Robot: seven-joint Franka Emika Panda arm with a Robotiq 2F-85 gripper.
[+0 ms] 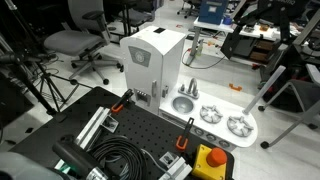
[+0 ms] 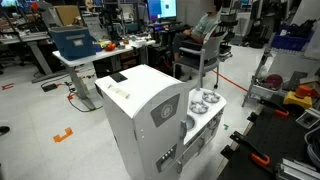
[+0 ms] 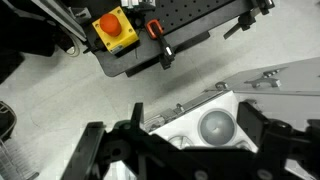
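My gripper hangs above the floor and the white toy kitchen in the wrist view, its dark fingers wide apart with nothing visible between them. The silver sink bowl [image 3: 216, 127] lies beneath the gap, and part of a burner [image 3: 180, 142] shows beside it. In exterior view 1 the dark gripper is high at the upper right, well clear of the kitchen. The kitchen has a tall white cabinet [image 1: 153, 65], a sink with a tap [image 1: 193, 88], and a counter with two burners [image 1: 210, 114]. Its counter looks empty.
A black breadboard table [image 1: 150, 128] borders the kitchen, carrying orange-handled clamps [image 1: 182, 143], coiled black cable [image 1: 118, 157] and a yellow box with a red button [image 1: 216, 157]. Office chairs [image 1: 85, 35] and a blue bin [image 2: 75, 42] stand beyond. Pale floor lies open around.
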